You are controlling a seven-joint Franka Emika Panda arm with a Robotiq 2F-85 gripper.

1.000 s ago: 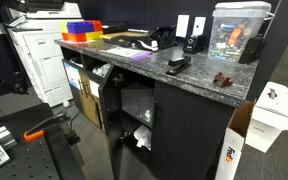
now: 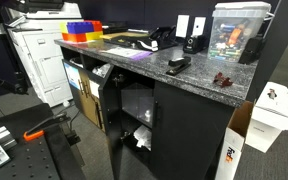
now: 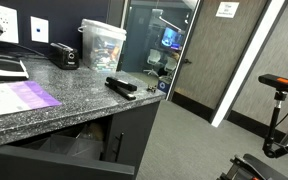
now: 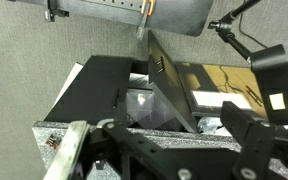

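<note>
A black cabinet stands under a grey speckled countertop (image 2: 199, 80). One of its doors (image 2: 110, 120) hangs open, showing shelves with a clear object (image 2: 137, 100) and pale items inside; the neighbouring door (image 2: 174, 122) is shut. Seen from above in the wrist view, the open door (image 4: 171, 78) juts out from the cabinet, beside the dark opening. My gripper is open, its fingers far apart at the bottom of that view, over the countertop edge and the opening. Nothing shows between the fingers. I cannot make out the gripper in either exterior view.
On the countertop are a black stapler (image 2: 178, 65), a clear bin (image 2: 233, 33) with a lid, small brown pieces (image 2: 222, 80) and colourful blocks (image 2: 81, 30). A white box (image 2: 272, 108) stands at the right end. Open floor (image 3: 189, 145) lies beyond the counter.
</note>
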